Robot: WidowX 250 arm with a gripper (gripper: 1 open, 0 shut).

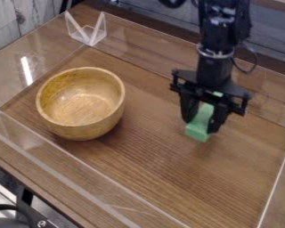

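Note:
The black gripper (207,105) is in the middle right of the camera view, pointing down and shut on a green object (201,126) that hangs between and below its fingers. Part of the object is hidden behind the fingers. Whether it is clear of the wooden surface (169,178) is hard to tell.
A large yellow-tan bowl (79,124) sits on the left. A clear plastic item (83,28) stands at the back left. The front and right of the wooden surface are clear.

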